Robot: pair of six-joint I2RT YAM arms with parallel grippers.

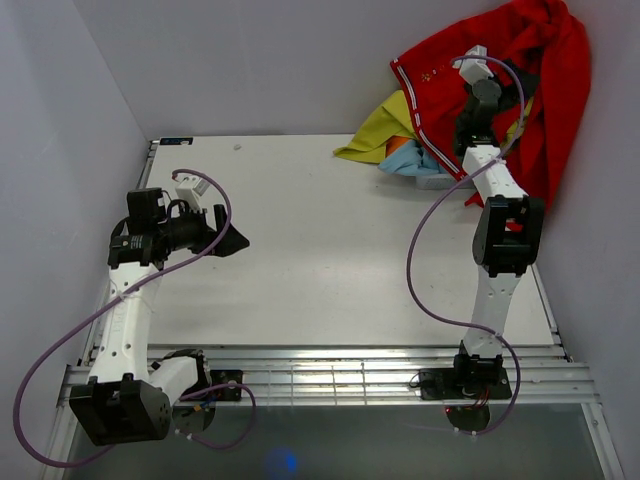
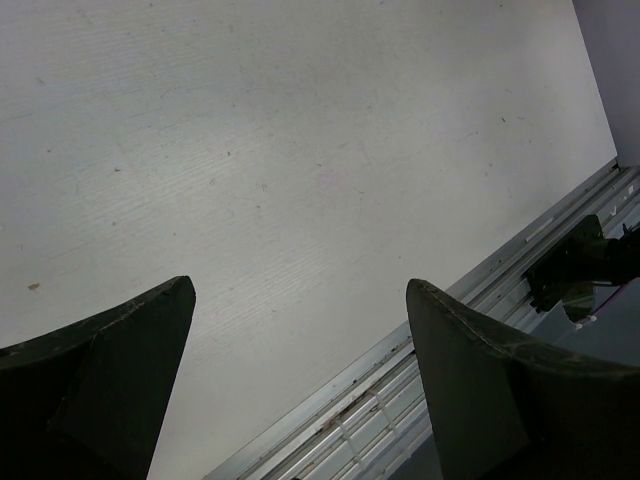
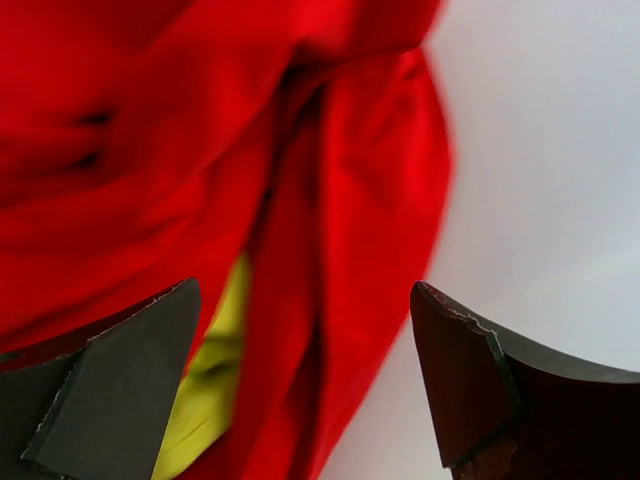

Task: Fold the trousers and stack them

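A crumpled red garment (image 1: 435,85) with a white stripe spreads over the pile of clothes at the back right in the top view. Over it hovers my right gripper, fingers wide apart. In the right wrist view, the red cloth (image 3: 385,190) shows blurred folds between and beyond the fingers, with a strip of yellow cloth (image 3: 215,385) beneath; nothing is gripped. Far off on the left side, my left gripper stands open above bare table. Whether the red garment is a pair of trousers, I cannot tell.
Yellow cloth (image 1: 380,130), a bit of orange cloth (image 1: 398,146) and light blue cloth (image 1: 405,160) hang out of a pale bin (image 1: 435,182) under the red garment. The white table (image 1: 310,240) is bare across its middle. Grey walls close in the back and sides.
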